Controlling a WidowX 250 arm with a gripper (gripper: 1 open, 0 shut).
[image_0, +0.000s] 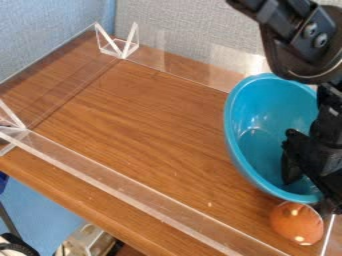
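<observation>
A large light-blue bowl (251, 125) stands tilted at the right of the wooden table. My black gripper (302, 168) reaches down from the upper right, its lower part at the bowl's right side and partly inside it; whether it is open or shut is hard to see. An orange round object (297, 222) sits just below the bowl near the table's front edge, partly behind a clear strip.
Clear plastic barriers with white corner brackets (118, 43) line the table's edges. A grey wall stands behind. The left and middle of the table are clear.
</observation>
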